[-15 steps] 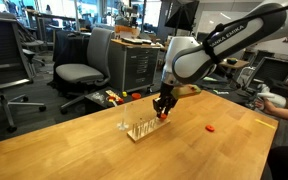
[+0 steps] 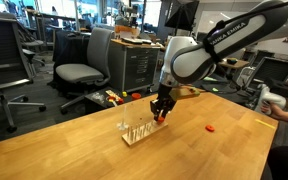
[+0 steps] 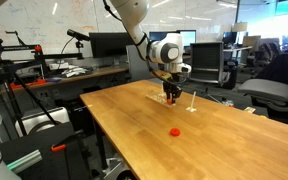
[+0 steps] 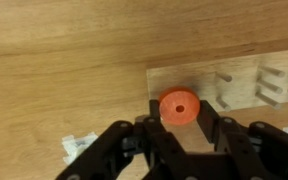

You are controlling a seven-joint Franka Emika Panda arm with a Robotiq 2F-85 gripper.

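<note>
A round orange-red piece (image 4: 179, 107) sits between the fingertips of my gripper in the wrist view, and the fingers are shut on it. Beneath it lies one end of a light wooden pegboard (image 4: 199, 78), whose pegs (image 4: 270, 86) run off to the right. From the side, the same red piece (image 2: 161, 119) shows low at the right end of the pegboard (image 2: 138, 138). Whether it is seated on a peg is hidden. A second red piece (image 2: 210, 128) lies alone on the table, nearer the camera in exterior view 2 (image 3: 174, 132).
Small white stands (image 3: 192, 101) rise from the table (image 3: 219, 155) near the pegboard. White pieces (image 4: 78, 146) also show at the lower edge of the wrist view. The wide tabletop away from the board is largely clear. Office chairs (image 2: 84, 70) stand beyond the table edge.
My gripper and the red piece have shifted very slightly left at the board's end. The pegboard has shifted slightly left with the gripper; the loose red piece looks unmoved.
</note>
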